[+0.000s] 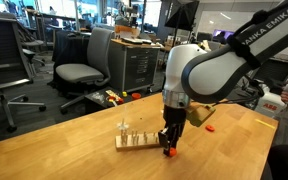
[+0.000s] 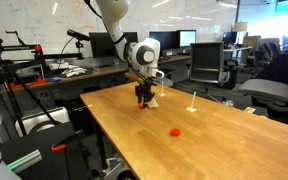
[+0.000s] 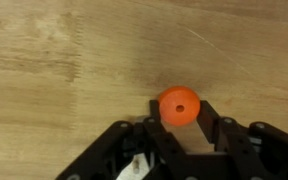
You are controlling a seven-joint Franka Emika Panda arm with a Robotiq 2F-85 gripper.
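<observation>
A small round orange-red piece [image 3: 179, 105] sits between the fingertips of my gripper in the wrist view. In exterior view 1 that gripper [image 1: 169, 145] is low over the table, shut on the piece, just off the right end of a pale wooden block with upright pegs [image 1: 137, 142]. Whether the piece touches the tabletop cannot be told. Exterior view 2 shows the gripper [image 2: 142, 101] small and far off. Part of a pale object [image 3: 134, 168] appears below the fingers in the wrist view.
Another red piece [image 1: 210, 128] lies on the table to the right of the arm. In exterior view 2 a red disc [image 2: 175, 132] rests on open wood. The table [image 1: 54, 145] is bare left of the block. An office chair [image 1: 87, 72] stands behind.
</observation>
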